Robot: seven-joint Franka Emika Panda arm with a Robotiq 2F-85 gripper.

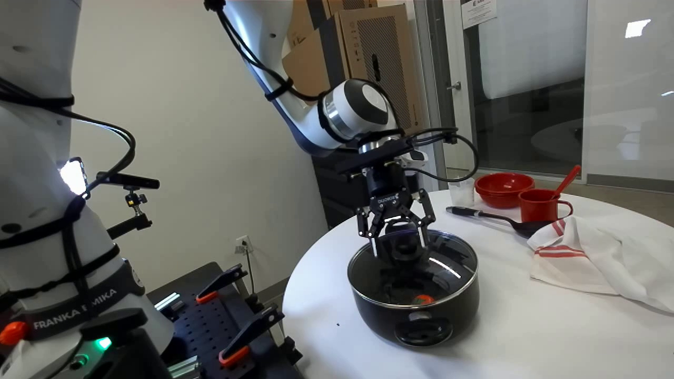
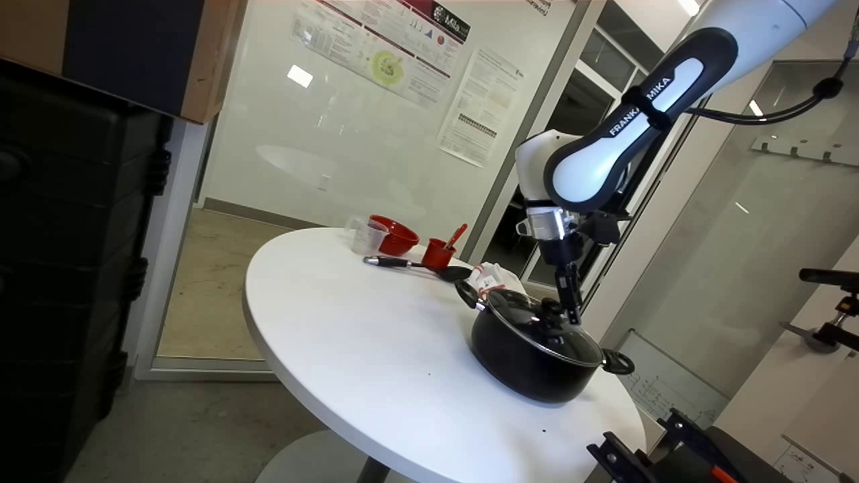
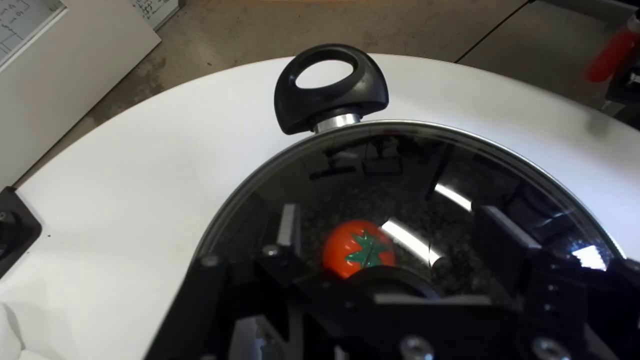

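A black pot (image 1: 414,322) stands on the white table under a dark glass lid (image 2: 535,323) with a metal rim. Through the glass, a red tomato-like object with a green star-shaped top (image 3: 354,251) is visible. My gripper (image 1: 399,242) points down over the lid, its fingers parted on either side of the black lid knob (image 2: 551,307). In the wrist view, the gripper's own linkage partly covers the knob (image 3: 393,279), and a gap shows between the fingertips. Whether either finger touches the knob cannot be told.
Behind the pot lie a black ladle (image 1: 489,216), a red bowl (image 1: 504,190), a red mug (image 1: 538,206) and a clear cup (image 2: 368,239). A white towel with red stripes (image 1: 597,262) is at the right. The table's front is clear.
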